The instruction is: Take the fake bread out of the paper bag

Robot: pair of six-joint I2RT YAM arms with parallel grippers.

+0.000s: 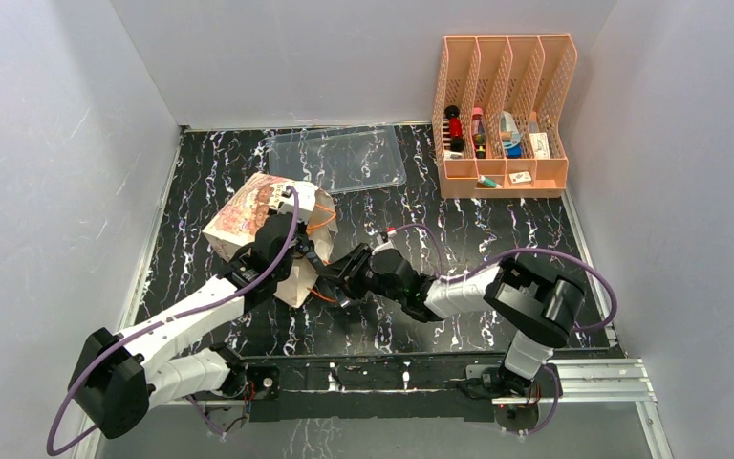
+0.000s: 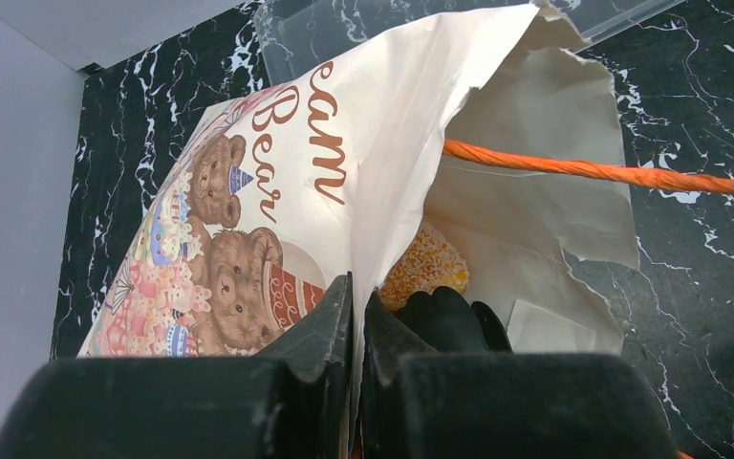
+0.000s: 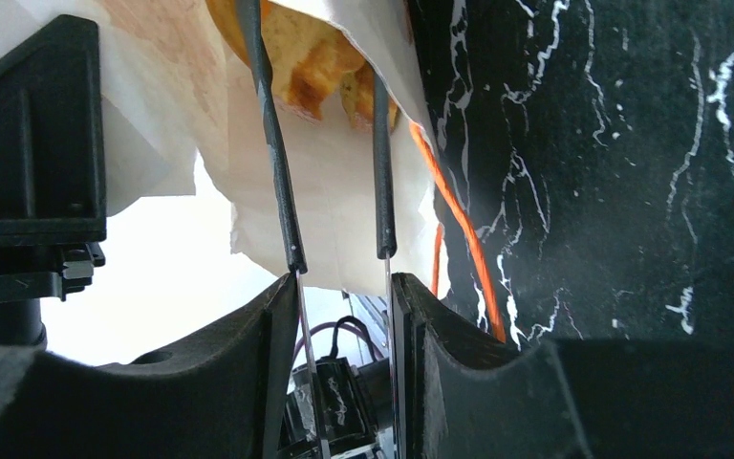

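Observation:
The paper bag [image 1: 241, 212], printed with bears, lies on its side at the left with its mouth to the right. My left gripper is shut on the thin edge of its mouth, as the left wrist view shows. Pieces of fake bread lie inside: a sprinkled round one [image 2: 427, 266] in the left wrist view, and golden-brown bread [image 3: 308, 62] in the right wrist view. My right gripper reaches into the mouth with a pair of black-tipped tongs, their long thin arms [image 3: 382, 182] apart, bread showing behind and between them. Whether they touch it I cannot tell.
Orange cord handles [image 2: 573, 169] hang across the bag's opening. A clear tray [image 1: 336, 159] lies behind it, and a pink divided rack [image 1: 503, 189] with small items stands at the back right. Right of centre, the dark marbled table [image 1: 497, 239] is bare.

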